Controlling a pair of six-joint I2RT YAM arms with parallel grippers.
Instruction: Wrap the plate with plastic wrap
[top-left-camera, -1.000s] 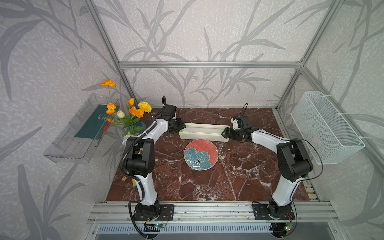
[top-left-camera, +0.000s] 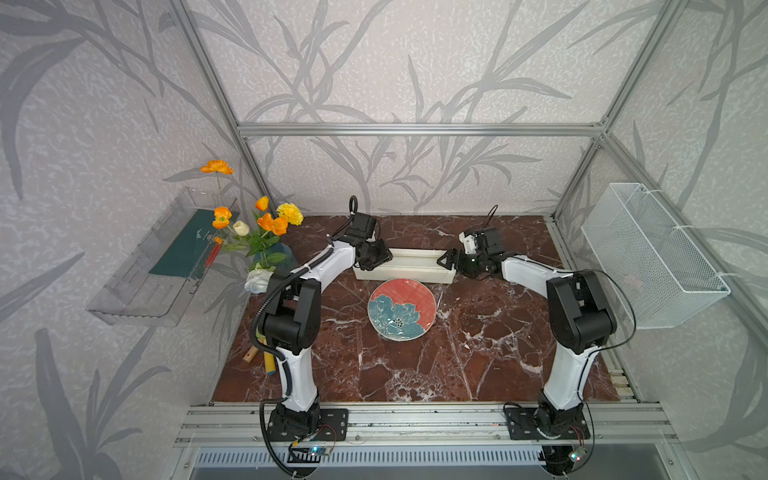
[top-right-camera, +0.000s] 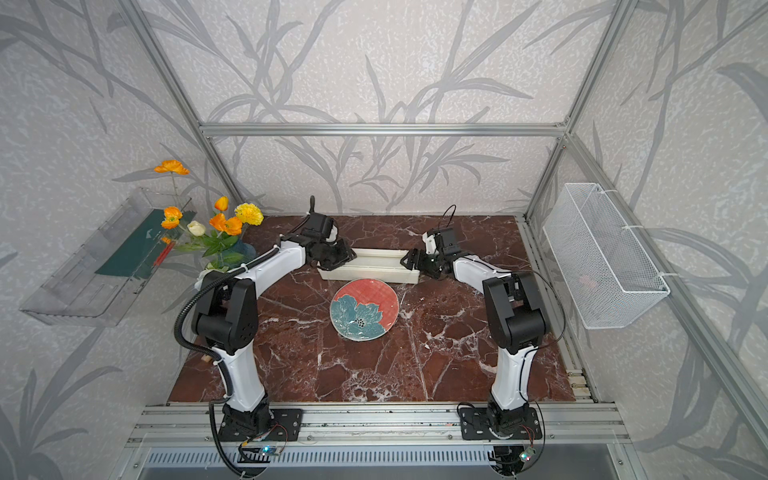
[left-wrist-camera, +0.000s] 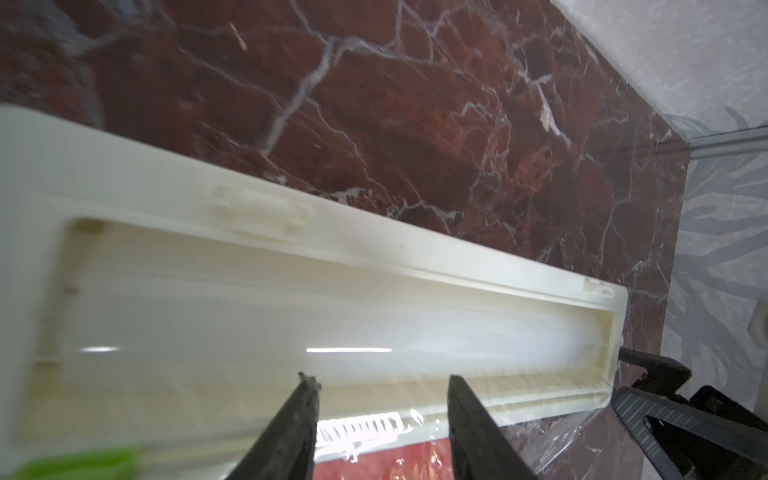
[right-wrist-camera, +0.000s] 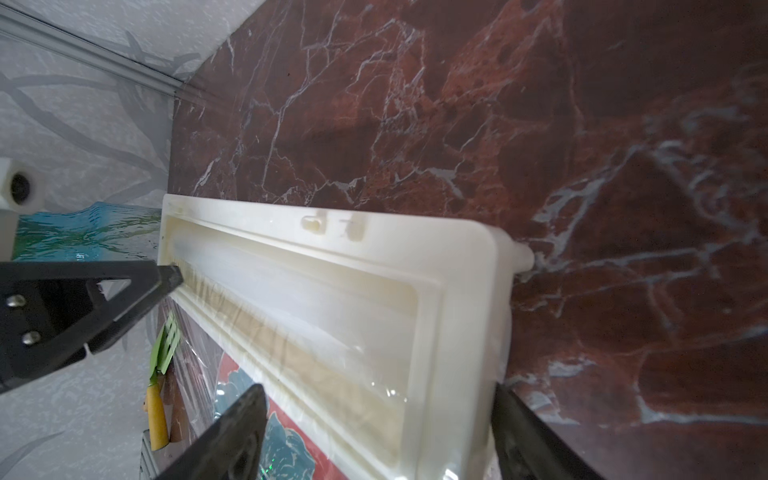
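A round red plate with a blue flower (top-left-camera: 401, 309) lies on the marble table. Behind it stands the long cream wrap box (top-left-camera: 408, 273), its top facing up. Clear film (right-wrist-camera: 190, 376) shows faintly at the box's front side, toward the plate; how far it covers the plate is hard to tell. My left gripper hangs open over the left part of the box, fingers apart and empty. A green piece (left-wrist-camera: 88, 465) shows at the lower left of my left wrist view, blurred. At the box's right end, my right gripper is open, with part of that end between its spread fingers.
A vase with orange and yellow flowers (top-left-camera: 272, 224) stands at the left. A yellow-handled tool (top-left-camera: 269, 361) lies at the left edge. Wire baskets hang on both sides, the white one (top-left-camera: 652, 260) at right. The table's front and right are mostly clear.
My left gripper has moved right, from beside the box's left end to over it. The box has shifted slightly left, and my right gripper has moved slightly left too.
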